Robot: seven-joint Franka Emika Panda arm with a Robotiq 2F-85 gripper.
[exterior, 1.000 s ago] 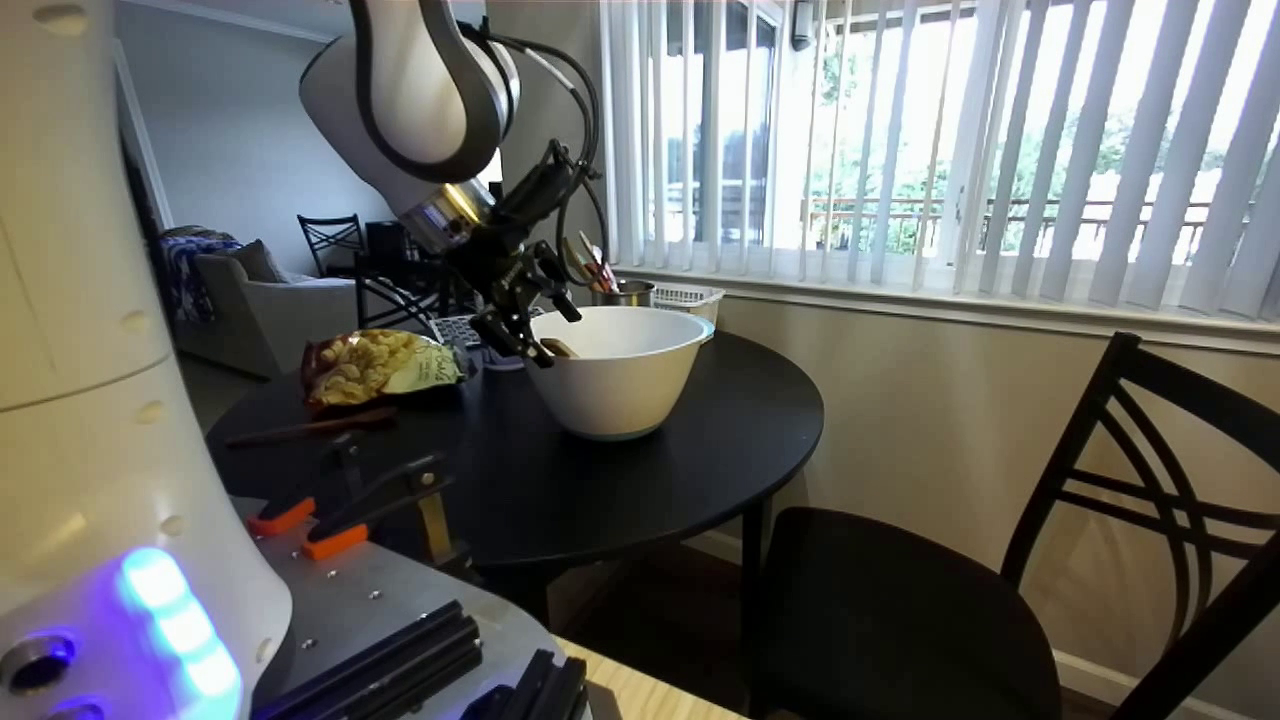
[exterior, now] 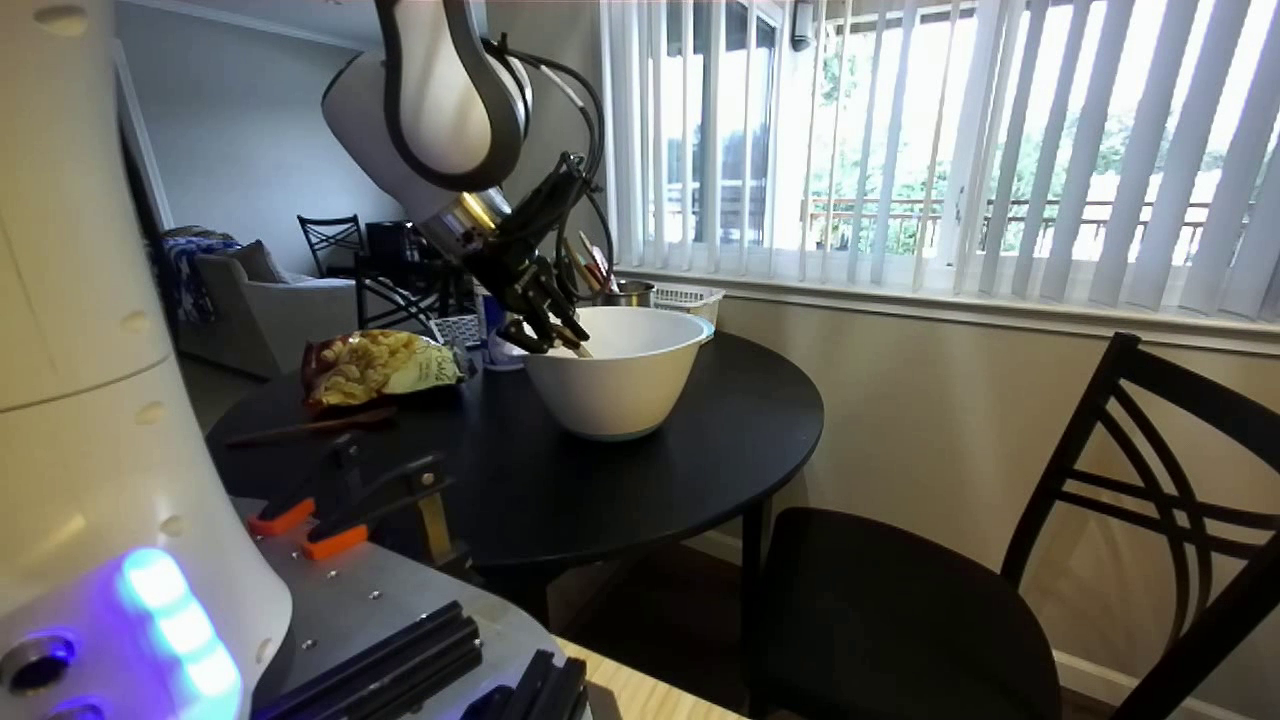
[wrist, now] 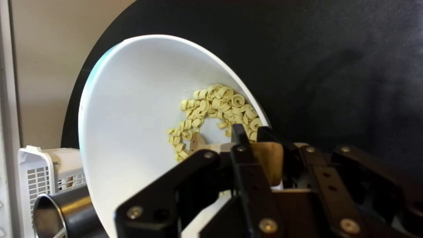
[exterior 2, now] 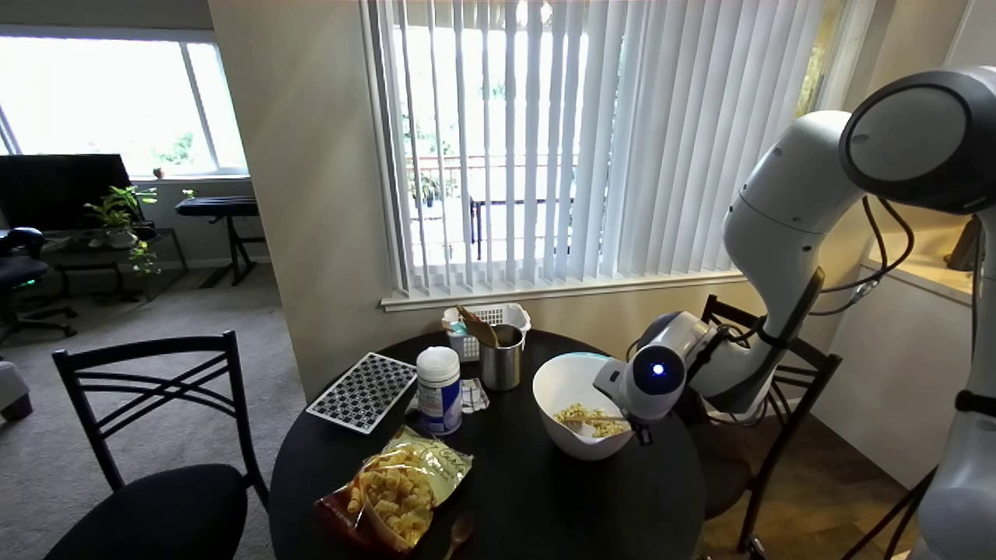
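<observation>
A white bowl (exterior: 609, 382) stands on the black round table, with curled pasta (wrist: 222, 103) in its bottom. A wooden utensil (wrist: 214, 148) reaches from the pasta up to the bowl's near rim. At that rim my gripper is shut on the utensil's handle, whose wooden end (wrist: 270, 158) shows between the dark fingers. Exterior view 1 also has the black gripper (exterior: 554, 340) at the bowl's left rim. From the second exterior side, the arm hides most of the fingers, while the light shaft (exterior 2: 607, 419) lies across the bowl.
An opened pasta bag (exterior 2: 401, 495), a dark wooden spoon (exterior 2: 460, 532) and a wipes canister (exterior 2: 439, 392) occupy other parts of the table. Behind stand a metal utensil pot (exterior 2: 502, 359) and a white basket (wrist: 37, 174). Bare tabletop (exterior: 720, 420) lies right of the bowl.
A second ago the fingers were spread apart around the utensil's handle at the bowl's rim. Now they have closed on it, and the gripper has shifted slightly right. The bowl stays put.
</observation>
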